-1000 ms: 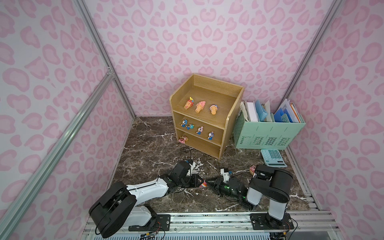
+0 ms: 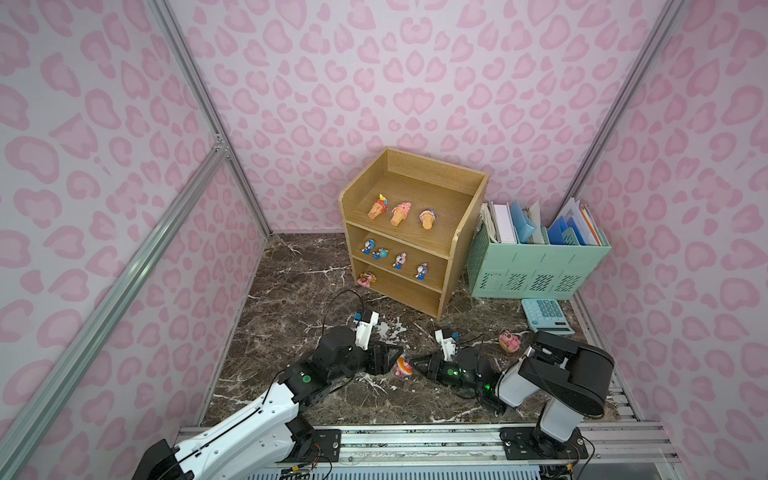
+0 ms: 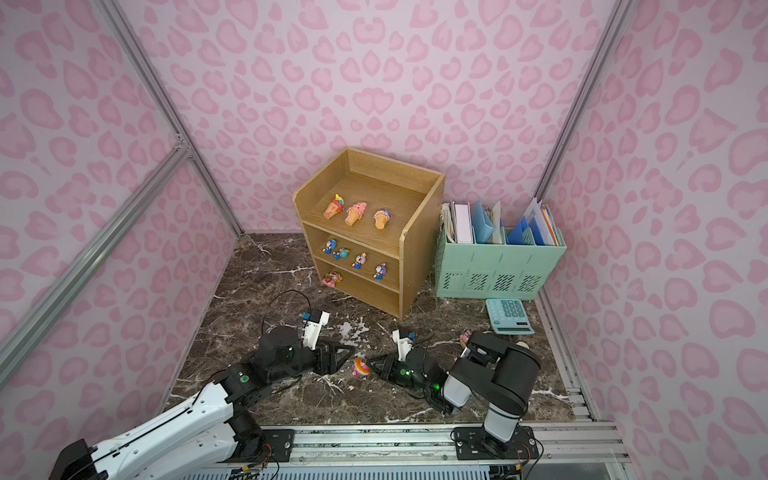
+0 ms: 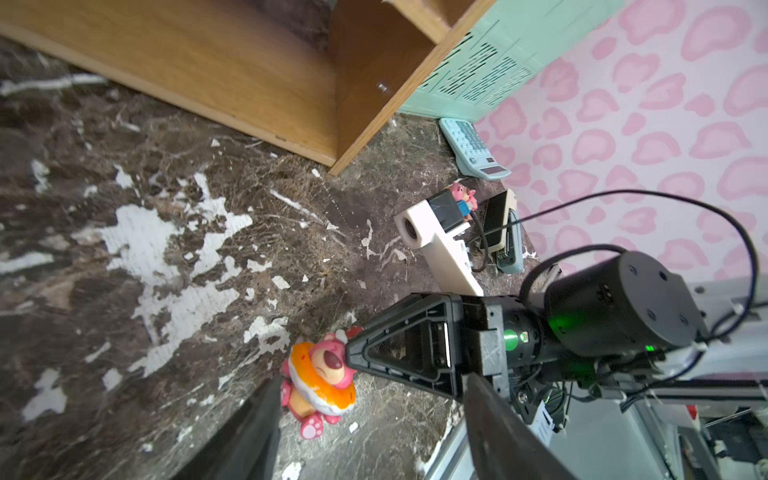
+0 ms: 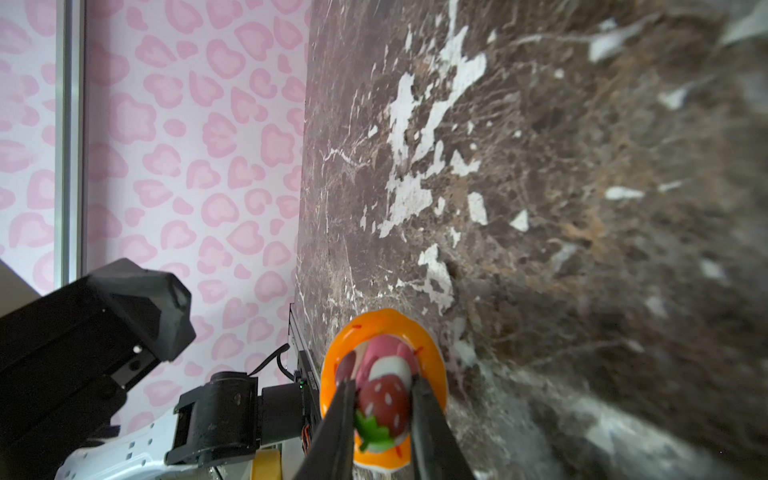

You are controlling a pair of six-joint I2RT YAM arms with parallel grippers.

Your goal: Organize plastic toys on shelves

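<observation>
A pink bear toy with an orange ring (image 4: pixel 317 380) is held above the table by my right gripper, whose fingers are shut on its strawberry-like part. My left gripper (image 2: pixel 393 360) stands partly open just left of the toy, nothing between its fingers. In the wooden shelf (image 2: pixel 416 308), three ice-cream-cone toys lie on top, among them a pink one (image 2: pixel 401 212). Several small blue figures, one of them at the right (image 2: pixel 421 271), stand on the middle level. A pink toy (image 2: pixel 366 279) sits at the left of the bottom level.
Another pink toy (image 2: pixel 509 341) lies on the table beside the right arm. A calculator (image 2: pixel 547 315) and a green file holder (image 2: pixel 528 272) with folders stand right of the shelf. Left of the shelf the marble table is bare.
My left gripper has drawn back to the left, away from the toy it was close against. The left arm is now stretched lower. The right gripper keeps the toy, hardly moved.
</observation>
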